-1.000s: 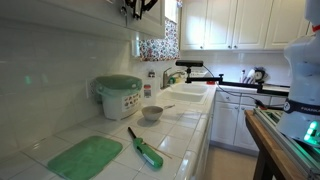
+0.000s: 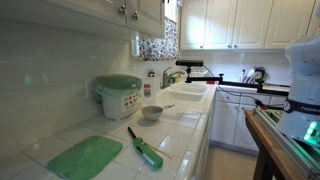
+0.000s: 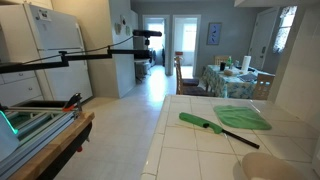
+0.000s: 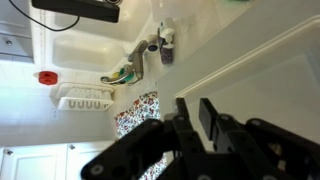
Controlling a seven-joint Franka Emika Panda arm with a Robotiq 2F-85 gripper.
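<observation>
In the wrist view my gripper reaches up from the lower edge, its two dark fingers close together with a narrow gap. It is shut, and what lies between the fingertips is too dark to make out. The tips overlap the corner of a large white panel [image 4: 255, 85], which looks like the underside or door of an upper cabinet. Neither exterior view clearly shows the gripper. White upper cabinets [image 2: 95, 10] with dark knobs hang over the counter in exterior view 1.
On the tiled counter stand a green-lidded white plastic bin [image 2: 120, 97] and a bowl [image 2: 152, 113]. A green long-nosed lighter [image 2: 147, 153] and a green mat [image 2: 85, 158] lie nearer. The sink [image 4: 85, 50] and faucet [image 4: 138, 62] are farther along. The floor [image 3: 125, 120] is clear.
About a second ago, dark gripper parts showed beside the cabinet knobs at the top of exterior view 1. They have now left that spot. The counter objects have not moved.
</observation>
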